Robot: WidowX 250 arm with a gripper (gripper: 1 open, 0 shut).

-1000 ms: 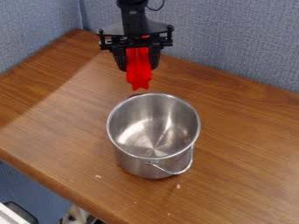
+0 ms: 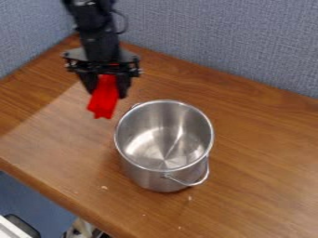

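My gripper (image 2: 104, 78) is shut on a red object (image 2: 103, 99), which hangs below it over the left-middle of the wooden table (image 2: 62, 139). A steel pot (image 2: 165, 149) with a wire handle stands to the right and in front of it, its interior empty. The red object is outside the pot, up and to its left, and looks blurred.
The right half of the table (image 2: 261, 158) is clear. Padded grey walls (image 2: 224, 42) rise behind and at the left. The table's front-left edge runs along the lower left, with dark items below it.
My gripper has moved left and toward the camera with the red object in it, lower in the view. The pot stands in about the same place.
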